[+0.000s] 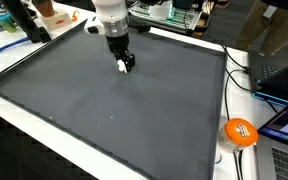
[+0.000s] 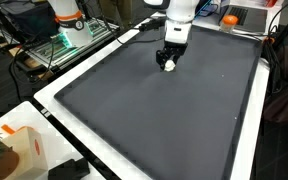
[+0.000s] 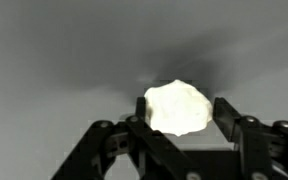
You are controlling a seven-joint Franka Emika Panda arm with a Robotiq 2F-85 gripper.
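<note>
In the wrist view a white, rounded object (image 3: 178, 108) fills the space between the fingertips of my gripper. The fingers are part open around it, with a finger close to each side; I cannot tell whether both touch it. Exterior view 1 shows the white object (image 1: 126, 63) low at the fingertips, near the far side of the dark table. From exterior view 2, the white object (image 2: 168, 66) is at or just above the tabletop, directly beneath my gripper (image 2: 170, 59).
The dark grey tabletop (image 1: 134, 110) is otherwise bare. An orange-topped white item (image 1: 238, 133) stands off its near right edge, with a laptop (image 1: 274, 82) beyond. A black cable (image 2: 134, 40) lies by the table's edge.
</note>
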